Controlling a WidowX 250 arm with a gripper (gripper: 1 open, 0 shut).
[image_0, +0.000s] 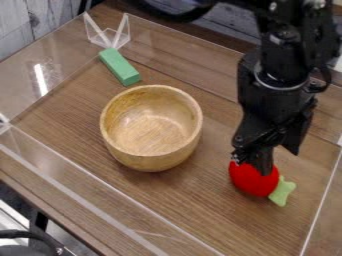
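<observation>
My gripper, black and open, is at the right, pointing down just over a red ball-like object with a light green tip. Its fingers partly overlap the red object's upper part; whether they touch it I cannot tell.
A tan bowl sits left of centre on the wooden table. A green block and a clear angular object lie at the upper left. The lower middle of the table is clear.
</observation>
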